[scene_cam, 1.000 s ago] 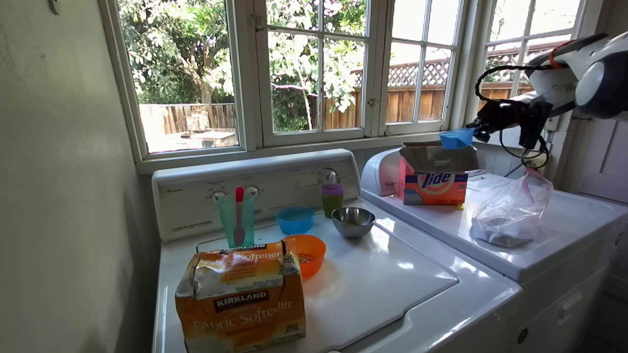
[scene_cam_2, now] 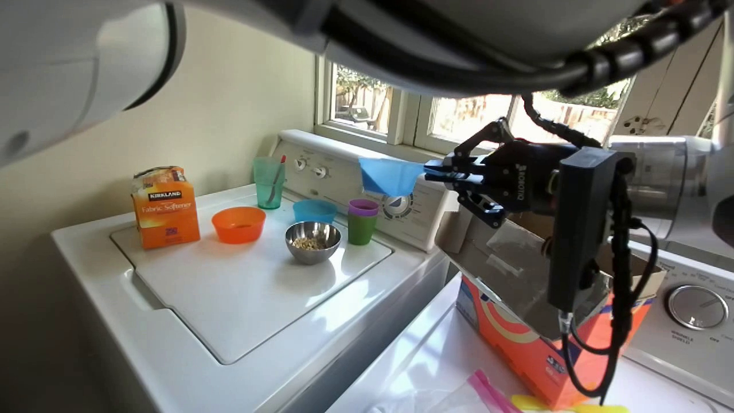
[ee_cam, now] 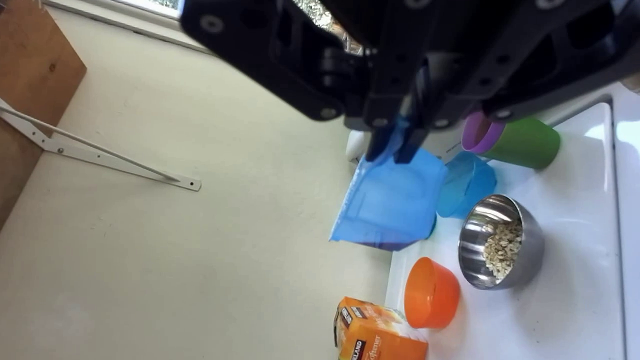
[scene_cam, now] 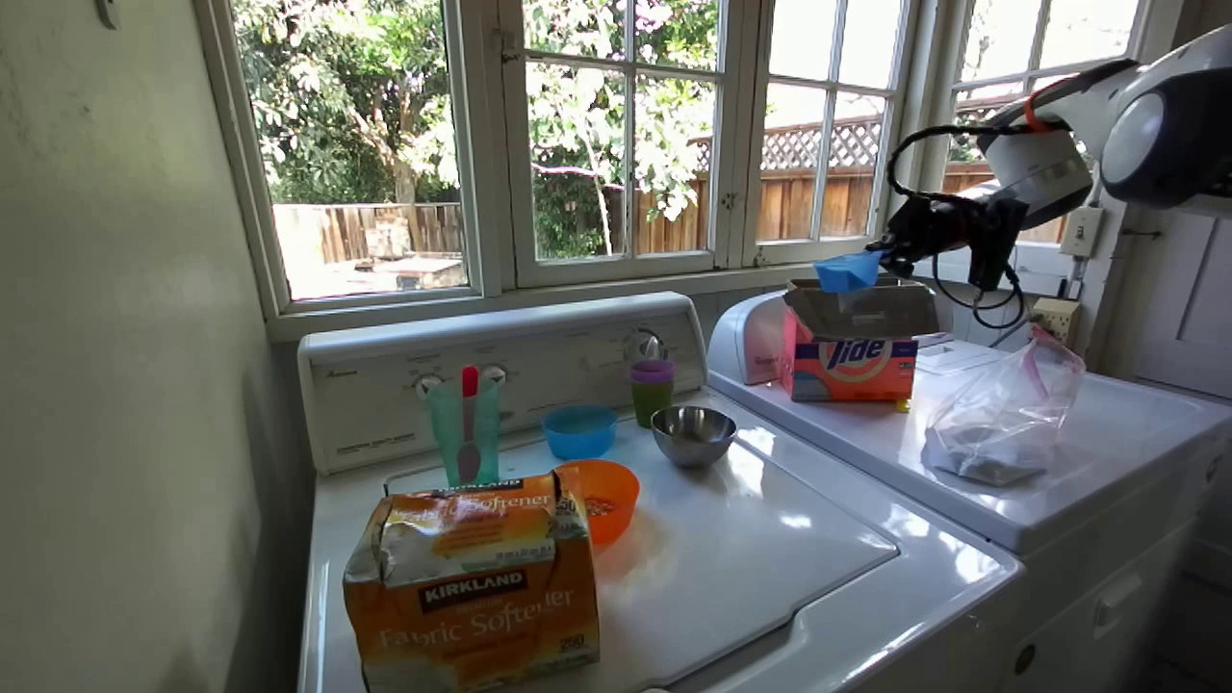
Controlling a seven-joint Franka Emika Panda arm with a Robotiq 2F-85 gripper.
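Held in the air is a translucent blue scoop point(scene_cam_2: 389, 176), with my gripper point(scene_cam_2: 432, 170) shut on its handle. In the wrist view the scoop point(ee_cam: 393, 198) hangs out beyond the fingertips, and its contents cannot be made out. Exterior view 1 shows the scoop point(scene_cam: 848, 271) above the open Tide box point(scene_cam: 855, 368) on the right-hand machine. A metal bowl point(ee_cam: 531, 252) containing pale flakes stands on the left-hand machine. Near it are an orange bowl point(scene_cam_2: 238, 226) and a blue bowl point(scene_cam_2: 314, 211).
Green and purple stacked cups point(scene_cam_2: 362, 222) stand beside the metal bowl. A teal cup point(scene_cam: 464, 429) holds a red-handled spoon. The Kirkland box point(scene_cam: 474, 601) occupies the front left, and a clear plastic bag point(scene_cam: 999, 422) lies right of the Tide box. The washer lid's front is clear.
My gripper and the blue scoop have moved left in exterior view 1, and slightly lower for the scoop. The bowls and boxes stay where they were.
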